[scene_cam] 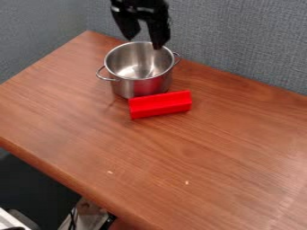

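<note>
A steel pot (140, 81) with two side handles stands on the wooden table, upper middle of the camera view. Just in front of it lies a long red block. My black gripper (143, 34) hangs open over the back of the pot, fingers pointing down, with nothing seen between them. Its top is cut off by the frame's edge.
The wooden table (210, 166) is clear in front and to the right. A grey padded wall (246, 45) runs behind. At the lower left, beyond the table's edge, are dark floor and some white and metal items.
</note>
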